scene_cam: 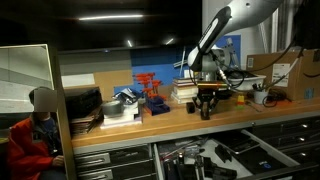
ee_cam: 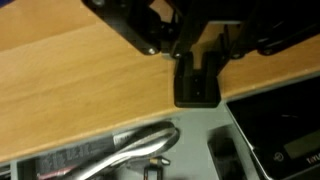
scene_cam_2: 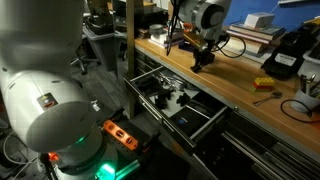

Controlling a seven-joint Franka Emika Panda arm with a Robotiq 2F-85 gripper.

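Observation:
A small black object (ee_cam: 197, 88) with a squarish end is between the fingers of my gripper, which is shut on it. The wrist view shows it over the wooden countertop, near the edge above an open drawer. In exterior view 1 the black object (scene_cam: 205, 113) hangs below the gripper (scene_cam: 207, 98) at the counter's front part. Exterior view 2 has the gripper (scene_cam_2: 198, 58) low over the counter. Whether the object touches the wood, I cannot tell.
The open drawer (scene_cam_2: 175, 103) below the counter edge holds several tools, and a metal tool (ee_cam: 125, 150) shows close by. Stacked books (scene_cam_2: 258, 32) stand behind the arm. A red and yellow block (scene_cam_2: 264, 84) lies on the counter. Bare wood (scene_cam: 165, 124) stretches left of the gripper.

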